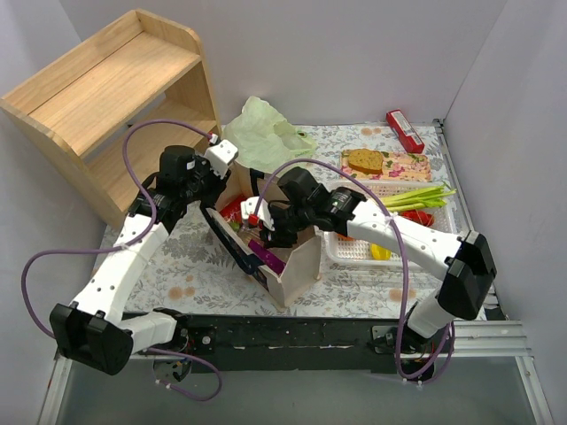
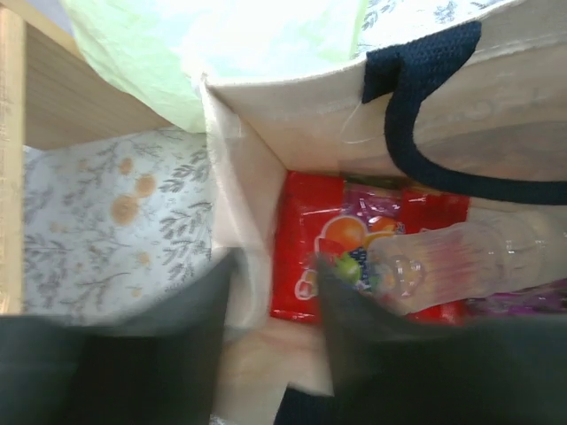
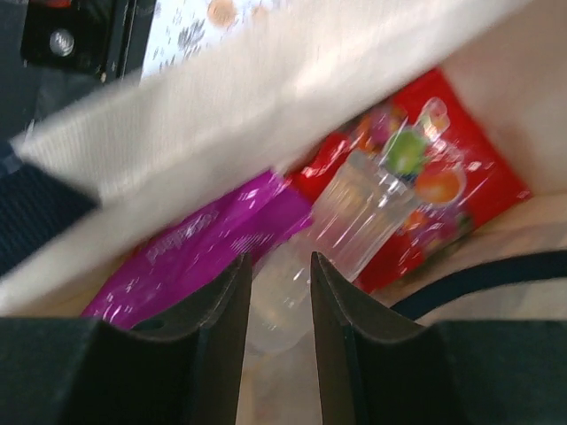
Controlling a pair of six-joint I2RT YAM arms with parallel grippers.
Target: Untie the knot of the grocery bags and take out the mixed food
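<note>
The open grocery bag [image 1: 295, 280] stands mid-table with dark handles. Inside lie a red snack pack [image 2: 306, 239], a clear plastic bottle [image 3: 350, 221] and a purple package [image 3: 190, 248]. My left gripper [image 1: 213, 184] hangs over the bag's left end; its blurred fingers in the left wrist view are apart, with the bag's side wall between them. My right gripper reaches down into the bag, fingers apart, over the bottle and beside the purple package.
A pale green plastic bag [image 1: 261, 133] lies behind. To the right are a white tray [image 1: 341, 252] of vegetables, a board [image 1: 403, 166] with bread and a red box [image 1: 407, 133]. A wooden shelf [image 1: 106, 71] stands at left.
</note>
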